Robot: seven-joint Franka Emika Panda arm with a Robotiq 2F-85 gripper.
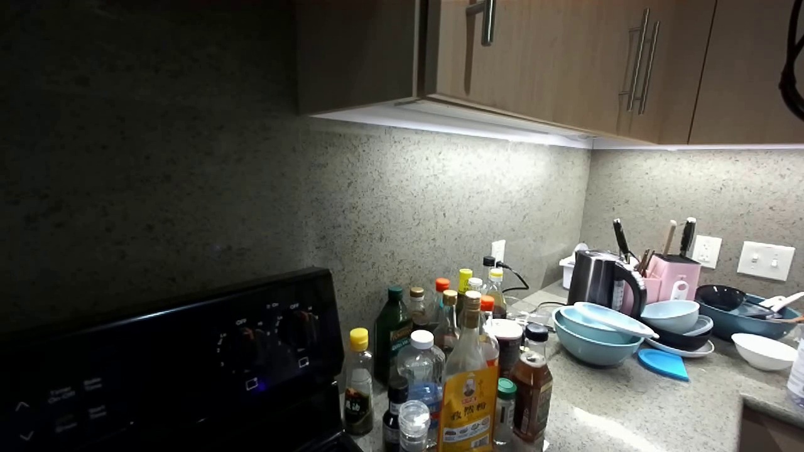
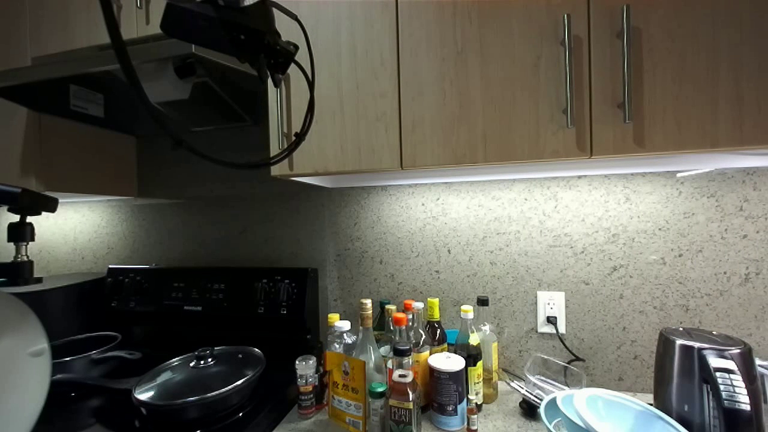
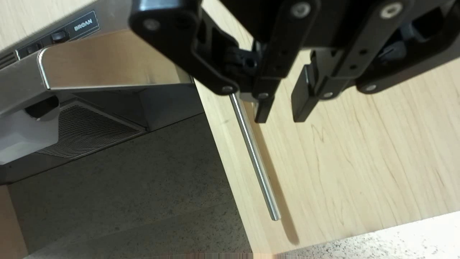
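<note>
Pale wood covers the cabinet door (image 3: 366, 172), which stands almost flush with its frame, a narrow dark gap showing at the left edge in exterior view 1. A slim metal bar handle (image 3: 256, 159) runs down near that edge. My gripper is in front of the door in the wrist view, its fingertips slightly apart with bare wood visible between them. The handle passes to the left of them, and its top end is hidden behind the gripper's linkage. Exterior view 2 has the gripper (image 2: 270, 75) high up, beside the handle (image 2: 281, 119). Exterior view 1 does not include it.
Left of the door is the range hood (image 3: 116, 60), close to the gripper. A black cable (image 2: 216, 164) loops below the arm. Several bottles (image 1: 467, 384) crowd the counter beside the stove (image 1: 249, 346); bowls (image 1: 595, 339) and a kettle (image 1: 603, 279) stand further right.
</note>
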